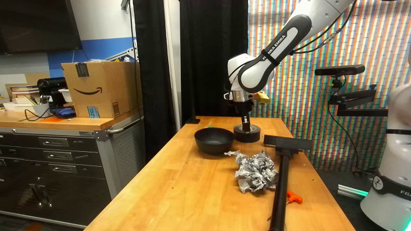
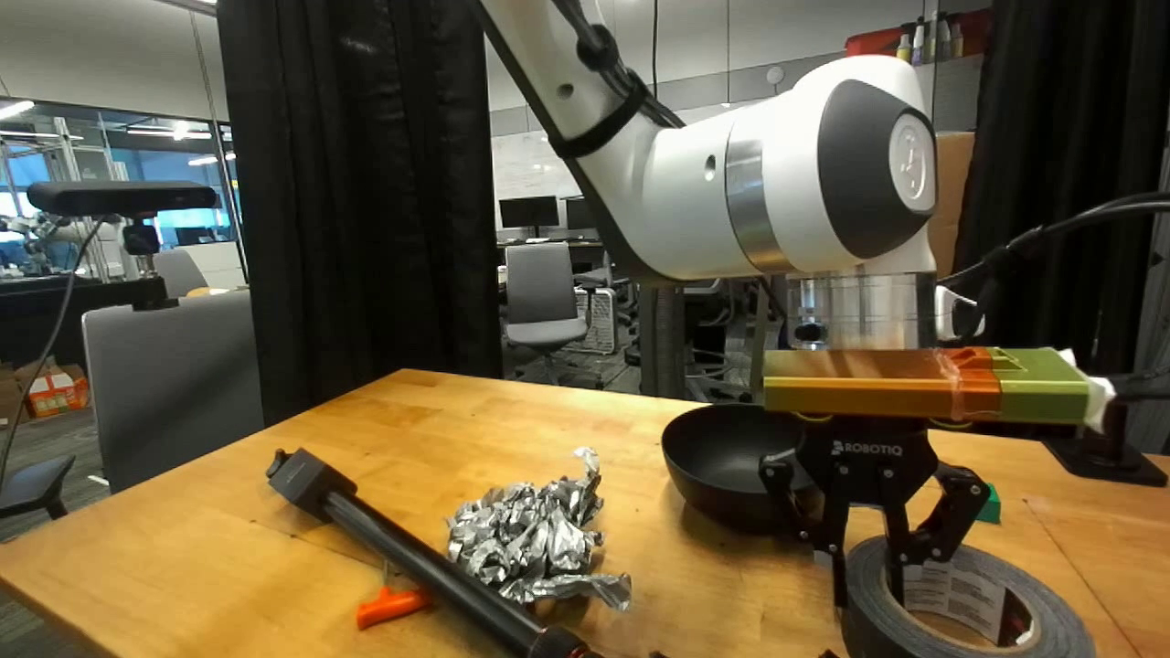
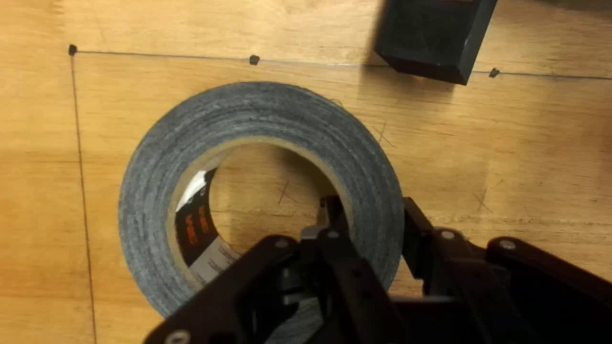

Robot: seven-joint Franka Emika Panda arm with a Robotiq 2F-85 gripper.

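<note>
A wide roll of dark grey tape (image 3: 261,109) fills much of the wrist view, with bare wood visible through its hole. My gripper is shut on one side of the ring, one finger inside the hole and the other against the outer face. In exterior view 2 the fingers (image 2: 840,581) point down at the roll (image 2: 1053,614), whose printed label shows inside. Exterior view 1 has the roll (image 1: 252,136) flat at the table's far end, at or very near the surface, with the gripper (image 1: 245,126) above it.
Close beside the roll stands a black bowl (image 1: 214,140). Crumpled foil (image 1: 256,173) lies nearer, next to a long black T-shaped tool (image 1: 283,177) and an orange-handled item (image 1: 294,198). A black block (image 3: 430,37) edges the wrist view. The table's left front is clear.
</note>
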